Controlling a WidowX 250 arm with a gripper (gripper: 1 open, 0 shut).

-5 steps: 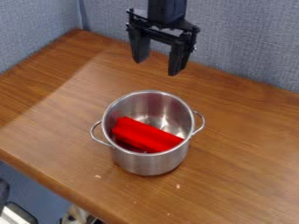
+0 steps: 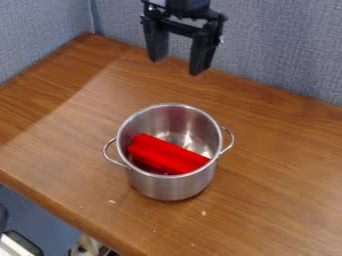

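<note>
A steel pot [image 2: 170, 180] with two loop handles stands on the wooden table, toward the front middle. A red cylindrical object [image 2: 167, 153] lies inside it, tilted across the bottom. High at the top of the view, well above and behind the pot, my black gripper [image 2: 178, 53] hangs open, its two fingers spread with nothing between them.
The wooden table [image 2: 274, 150] is clear around the pot, to the left, behind and to the right. Grey padded walls [image 2: 287, 50] close off the back and left. The table's front edge runs along the lower left.
Over the last second my gripper has risen, shifting slightly left. The pot and red object are unchanged.
</note>
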